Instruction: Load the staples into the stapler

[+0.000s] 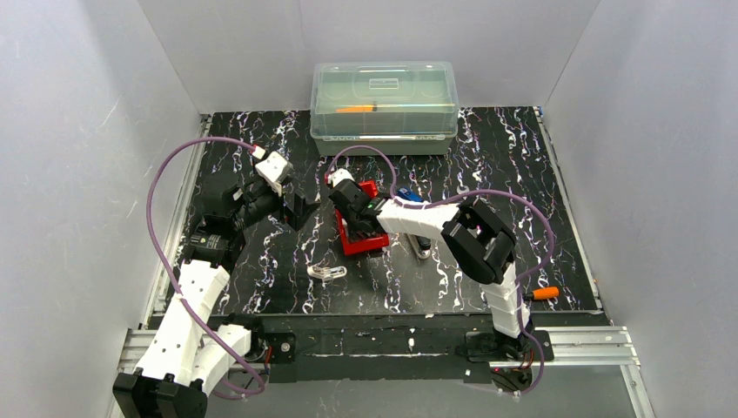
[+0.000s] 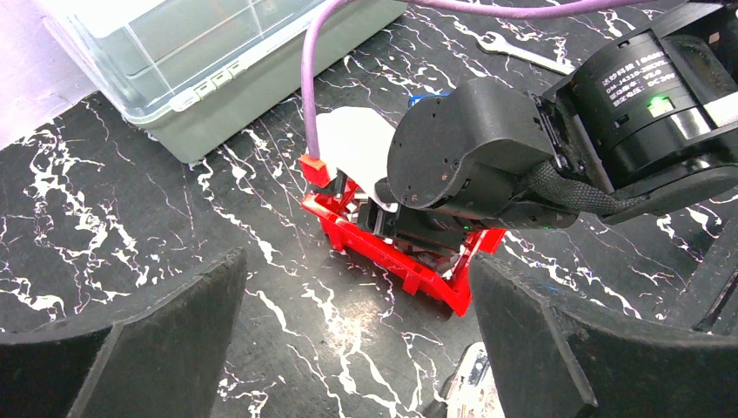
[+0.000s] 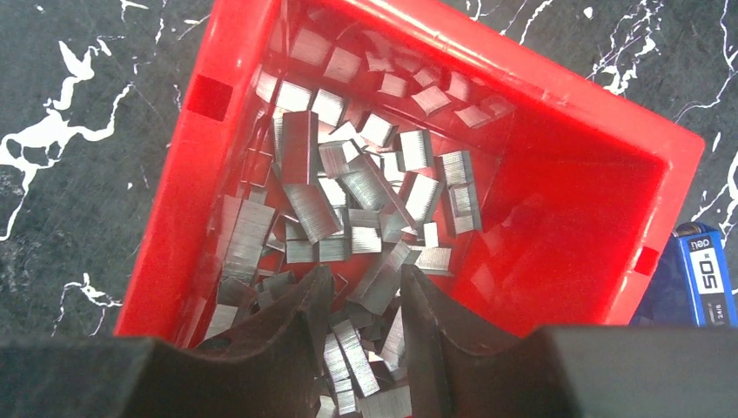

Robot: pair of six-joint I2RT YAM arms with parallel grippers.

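Note:
Many silver staple strips [image 3: 418,196] lie jumbled in a red bin [image 3: 600,104], mostly at one end. My right gripper points down into the bin, its fingers parted. One tilted strip shows between its fingertips, with a gap to at least one finger; whether it touches the other I cannot tell. In the top view my right hand covers much of the bin. A pale stapler [image 1: 327,273] lies on the table in front of the bin, partly visible in the left wrist view. Left of the bin, my left gripper [image 1: 305,213] is open and empty.
A lidded clear-and-green case [image 1: 383,144] stands at the back. A blue box [image 3: 701,274] lies beside the bin. A dark-handled tool [image 1: 423,247] is right of the bin, an orange-handled one [image 1: 545,293] at the far right. A wrench [image 2: 522,52] lies behind my right arm.

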